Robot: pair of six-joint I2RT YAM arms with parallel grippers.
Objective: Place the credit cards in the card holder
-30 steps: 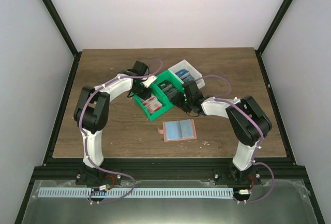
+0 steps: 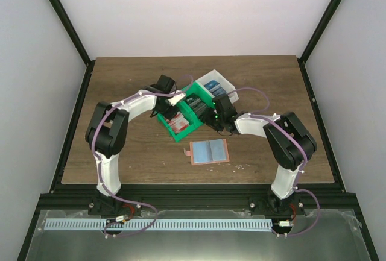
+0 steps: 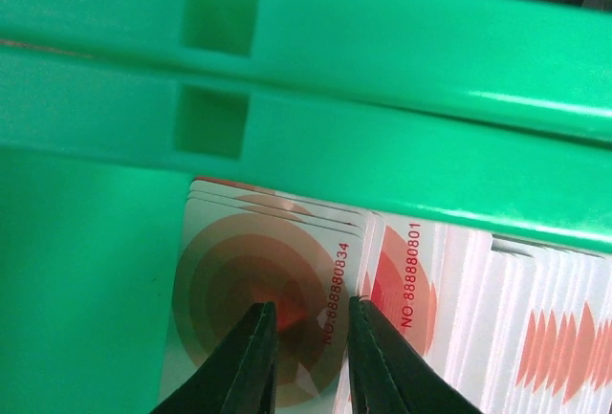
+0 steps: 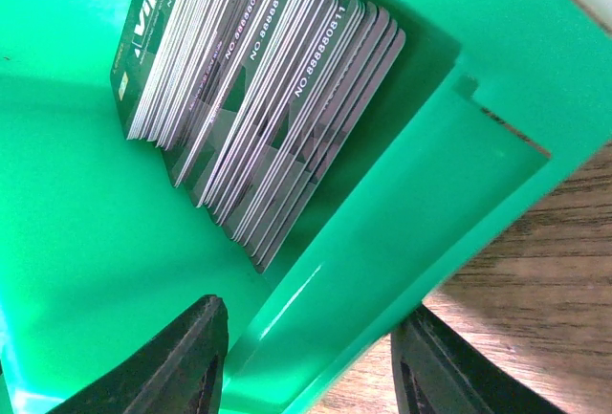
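Note:
White cards with red circles lie stacked and fanned in one green box. My left gripper is over the stack, part open, its right fingertip at the top cards' edge; whether it touches them I cannot tell. In the right wrist view, dark VIP cards lie fanned in the other green box. My right gripper is shut on that box's wall, one finger inside and one outside. The card holder, pink-edged with bluish pockets, lies open and flat in front of the boxes.
A white box with blue cards stands behind the green ones. Bare wooden table surrounds the card holder and stretches along the front. Hoses loop above both arms.
My left gripper has come slightly toward the front and down into the red-card box. The right arm, boxes and card holder stand as before.

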